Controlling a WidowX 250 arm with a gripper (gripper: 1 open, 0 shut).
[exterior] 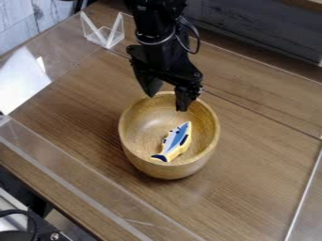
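Note:
My black gripper (167, 90) hangs over the back rim of a round wooden bowl (136, 139), its fingers apart with nothing visible between them. Inside the bowl lies a small fish-shaped toy (172, 142), blue, white and yellow, lying diagonally on the bottom.
The wooden table (258, 160) is clear to the right and left of the bowl. A clear angular object (104, 28) stands at the back left. Transparent panels run along the near left and right edges, and a cable lies at the bottom left.

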